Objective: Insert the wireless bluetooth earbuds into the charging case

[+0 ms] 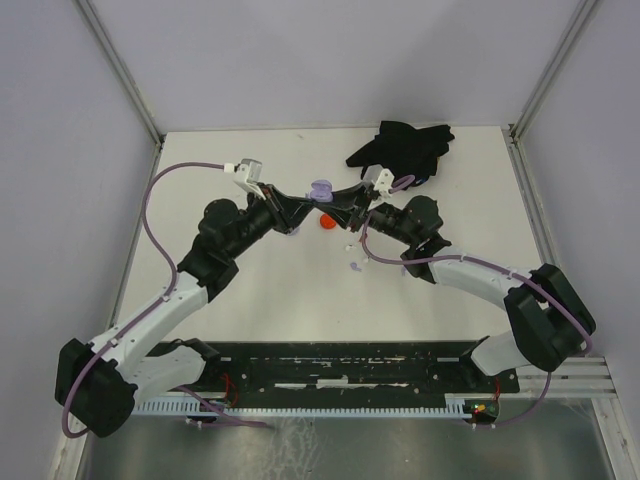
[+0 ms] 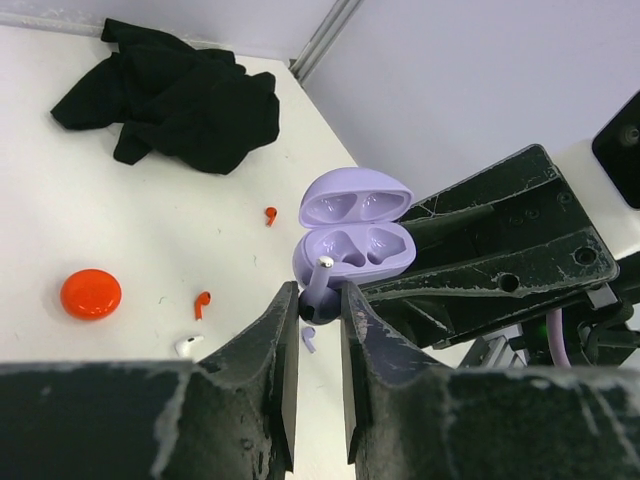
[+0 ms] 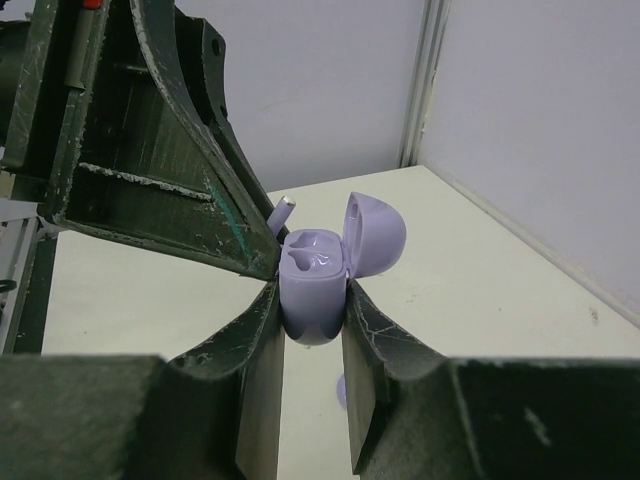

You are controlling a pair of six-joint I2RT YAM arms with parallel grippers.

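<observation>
An open lilac charging case [image 2: 354, 245] with two empty-looking wells in the left wrist view sits in my right gripper, whose fingertips grip its lower body. A lilac earbud [image 2: 316, 290] is pinched in my left gripper, its white-tipped stem pointing up, right in front of the case. In the right wrist view the earbud's stem [image 3: 281, 214] shows just beside the case, partly hidden behind it. Both grippers meet above the middle of the table in the top view [image 1: 323, 192].
A black cloth [image 1: 400, 148] lies at the back right of the white table. Small loose pieces lie below the grippers: a red round case [image 2: 90, 294], orange earbuds [image 2: 201, 302], a white one [image 2: 188, 345] and lilac pieces. The table's front is clear.
</observation>
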